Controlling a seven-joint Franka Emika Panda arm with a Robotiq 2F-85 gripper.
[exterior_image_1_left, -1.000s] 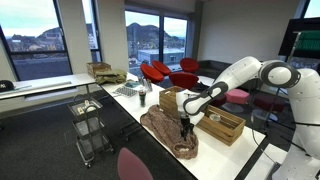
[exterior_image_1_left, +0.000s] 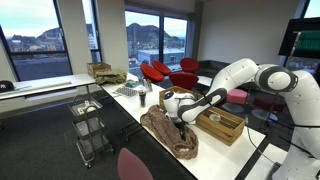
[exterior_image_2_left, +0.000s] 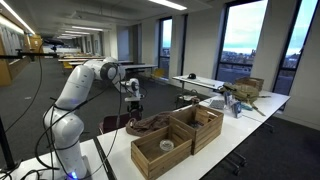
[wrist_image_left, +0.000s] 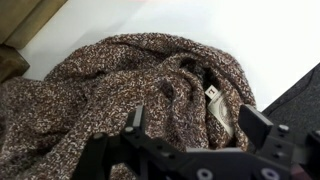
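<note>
A brown knitted garment (exterior_image_1_left: 158, 128) lies crumpled on the white table (exterior_image_1_left: 222, 157). In the wrist view the knit (wrist_image_left: 150, 75) fills most of the picture, and a small white label (wrist_image_left: 218, 108) shows in a dark fold at its right. My gripper is open over the knit, its two fingers apart on either side of this fold. Exterior view 1 has the gripper (exterior_image_1_left: 182, 126) low above the garment. Whether the fingertips touch the cloth, I cannot tell.
Two wooden boxes stand beside the garment: a nearer box (exterior_image_2_left: 160, 157) and a farther box (exterior_image_2_left: 205, 128) in exterior view 2. A dark cup (exterior_image_1_left: 142, 98) is past the garment's far end. Bare white tabletop shows in front of the boxes.
Over the last second my gripper has shifted a little to the left in exterior view 1, staying over the garment. The garment looks unchanged.
</note>
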